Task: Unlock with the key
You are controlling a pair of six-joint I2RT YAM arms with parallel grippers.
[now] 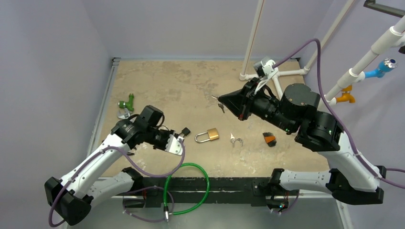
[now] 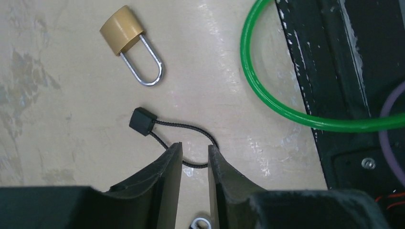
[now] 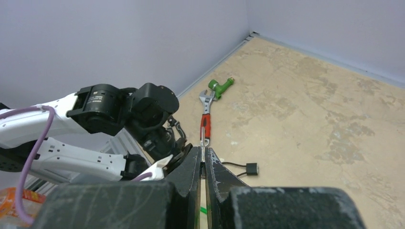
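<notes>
In the top view my right gripper (image 1: 219,98) holds itself high over the board, shut, with a small key (image 1: 221,106) at its tip; in the right wrist view a thin metal blade stands up between its closed fingertips. A brass padlock (image 1: 212,134) with steel shackle lies mid-board. My left gripper hovers above a black cable loop with a black block (image 2: 142,121), left of the padlock, its fingers parted with nothing seen between them. Keys on a ring (image 1: 236,142) lie right of the padlock.
A green hose (image 1: 206,191) hangs over the front edge. A green fitting (image 1: 125,104), wrench (image 3: 206,124) and brush (image 1: 269,139) lie around. White pipes with blue and orange taps (image 1: 346,95) line the right. The back middle is clear.
</notes>
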